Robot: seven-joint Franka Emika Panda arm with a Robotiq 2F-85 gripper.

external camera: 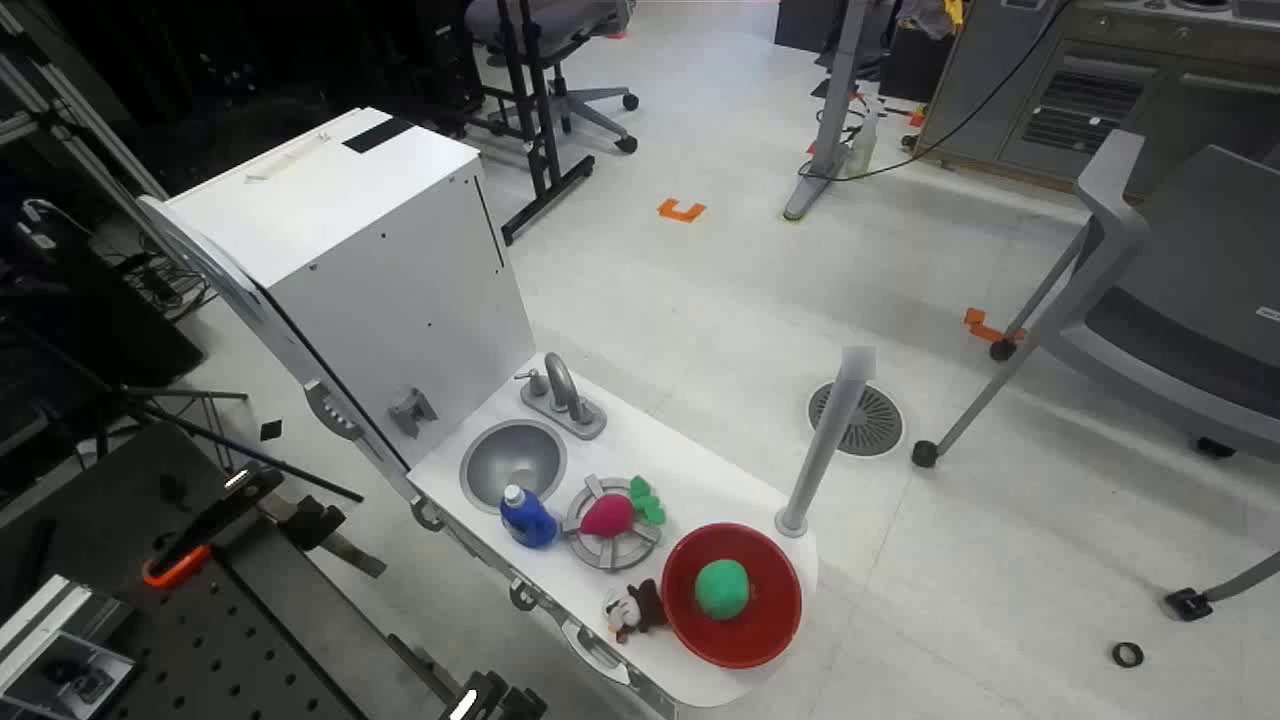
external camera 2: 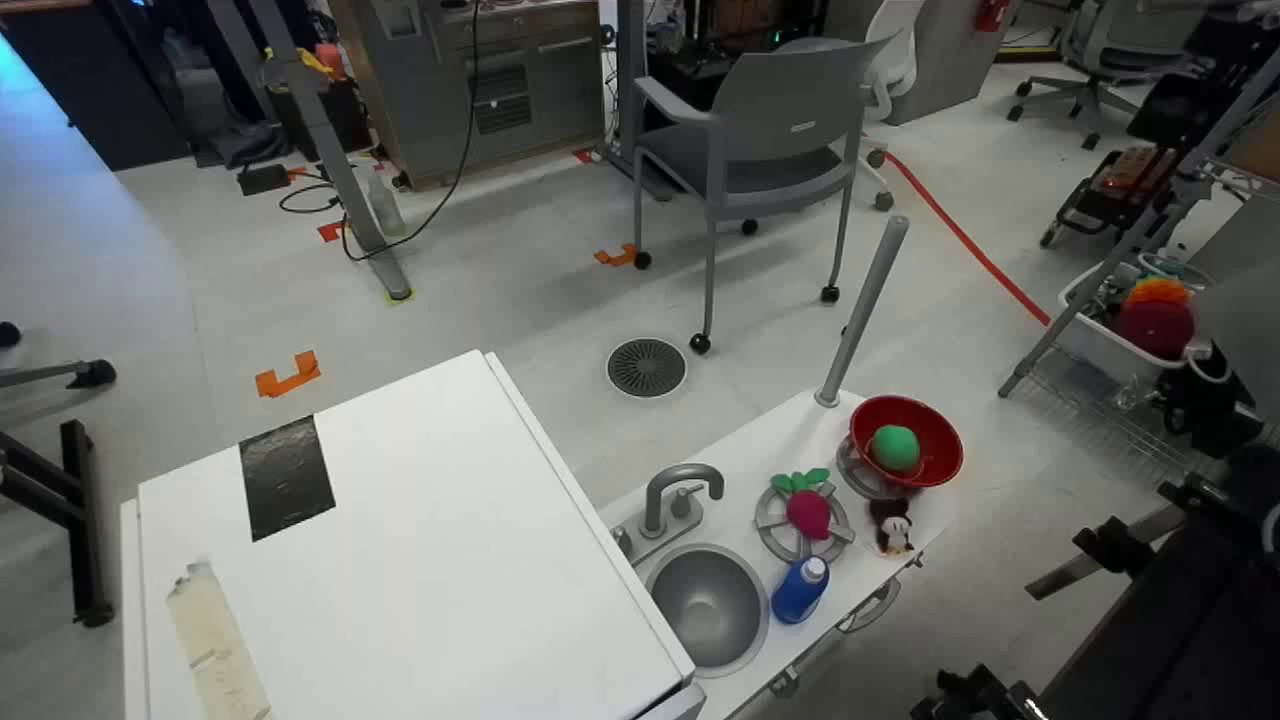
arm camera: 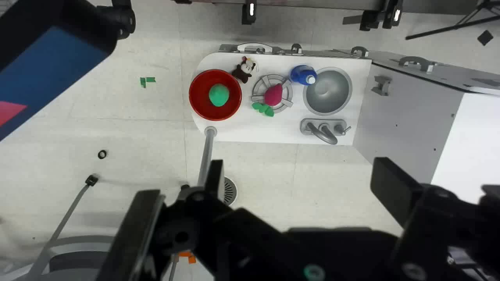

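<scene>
In the wrist view my gripper stands open high above the toy kitchen counter, its fingers wide apart with nothing between them. A red bowl [arm camera: 195, 96] on the counter holds a green round object [arm camera: 218, 95]. Beside it sits a small brown-and-white plush toy [arm camera: 244, 70]. A magenta beet-like toy with green leaves [arm camera: 274, 95] lies on the grey burner ring [arm camera: 286, 102]. The blue bottle [arm camera: 300, 74] stands between burner and sink. My gripper does not show in either exterior view.
A grey sink basin [external camera: 513, 464] and curved faucet [external camera: 561, 392] are beside the tall white cabinet [external camera: 396, 276]. A grey post [external camera: 825, 444] rises at the counter's back corner by the bowl. Bare counter lies between burner and faucet. A grey chair [external camera 2: 780, 132] stands behind on the floor.
</scene>
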